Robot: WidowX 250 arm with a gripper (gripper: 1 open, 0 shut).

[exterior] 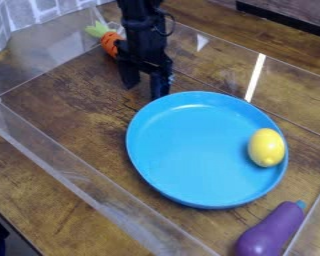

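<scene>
The black gripper (pixel 145 68) is at the upper middle, open, low over the wooden surface just behind the blue plate's far-left rim. An orange carrot (pixel 111 43) with a pale green top lies just left of and behind the gripper, partly hidden by it. The blue plate (pixel 190 160) fills the middle right, with a yellow egg-shaped object (pixel 266 147) on its right side. A purple eggplant (pixel 267 233) lies at the lower right, outside the plate.
Clear transparent walls edge the wooden work area (pixel 63 95) along the left, back and right. The wood left of the plate is bare.
</scene>
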